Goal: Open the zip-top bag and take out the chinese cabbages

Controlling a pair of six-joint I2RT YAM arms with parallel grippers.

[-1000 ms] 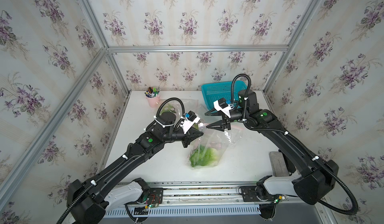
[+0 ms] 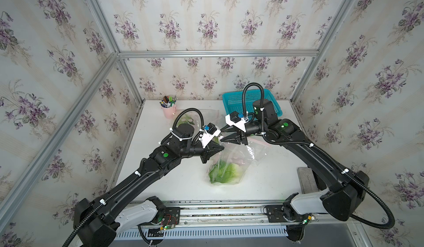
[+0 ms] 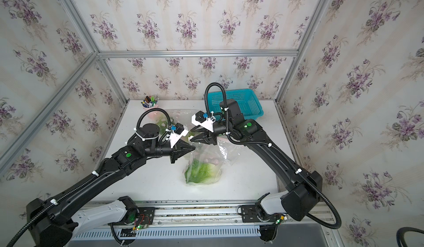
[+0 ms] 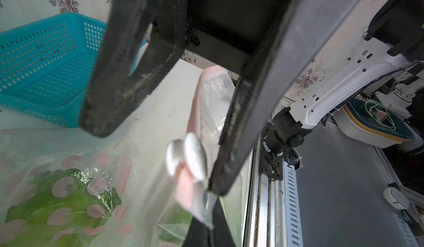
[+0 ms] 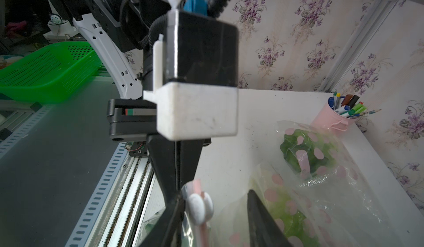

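Observation:
A clear zip top bag (image 2: 240, 155) hangs from my left gripper, which is shut on its top corner by the pink zip strip. Green Chinese cabbage (image 2: 224, 172) shows through the film, low in the bag near the tabletop. Close to the pinched corner, a white zip slider (image 5: 199, 208) sits on the strip. My right gripper stands open with its fingers on either side of the slider, which looks nearer one finger (image 5: 177, 216); whether they touch cannot be told.
Another pink-dotted bag of greens (image 5: 309, 152) lies behind on the white table. A teal basket (image 2: 227, 104) stands at the back right, and a pink pen cup (image 2: 168, 112) at the back left. The two grippers are very close together.
My right gripper has come left to the slider since a second ago. The left arm has held still.

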